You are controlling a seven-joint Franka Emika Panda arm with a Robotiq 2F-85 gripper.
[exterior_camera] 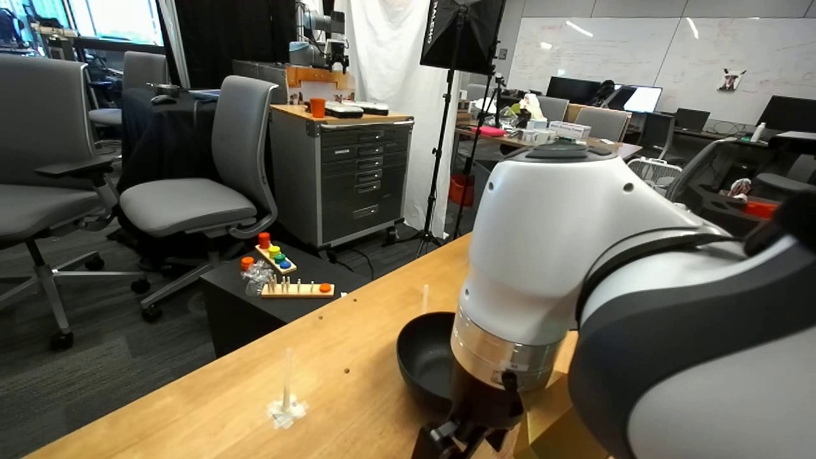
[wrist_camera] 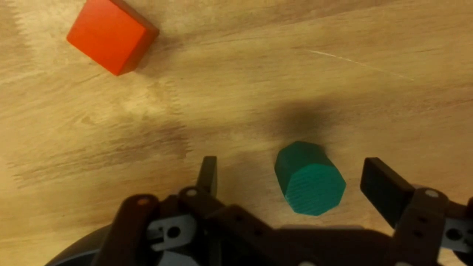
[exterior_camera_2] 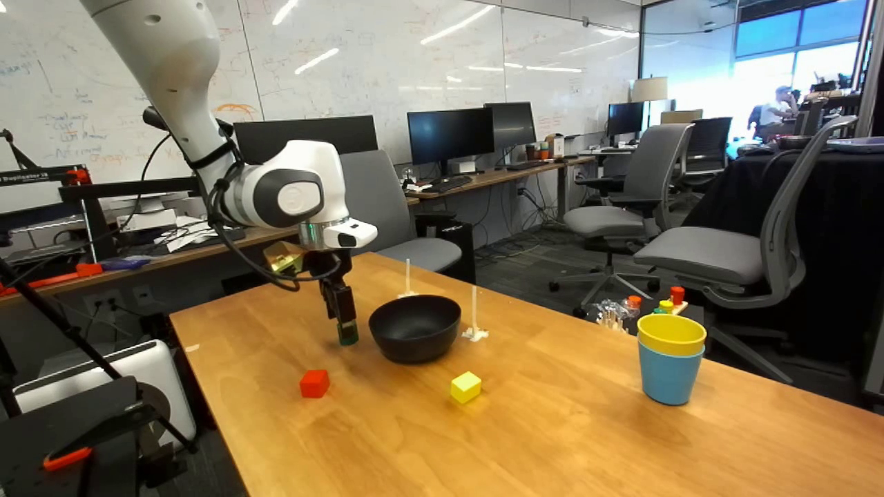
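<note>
A green many-sided block [wrist_camera: 315, 188] stands on the table between my open gripper's [wrist_camera: 290, 177] two fingers, with bare wood showing on either side of it. In exterior view 2 the gripper [exterior_camera_2: 341, 319] points down just left of the black bowl [exterior_camera_2: 414, 328], and the green block [exterior_camera_2: 348, 333] shows at its tips. A red block [wrist_camera: 108, 35] lies apart, at the upper left of the wrist view. The yellow block [exterior_camera_2: 465, 386] rests on the table in front of the bowl.
A yellow cup [exterior_camera_2: 673, 333] nested in a blue cup [exterior_camera_2: 669, 374] stands at the right. Two thin upright sticks, both [exterior_camera_2: 474, 310] taped down, rise behind the bowl. A gold box [exterior_camera: 562, 428] is partly hidden by the arm. The table's front middle is clear.
</note>
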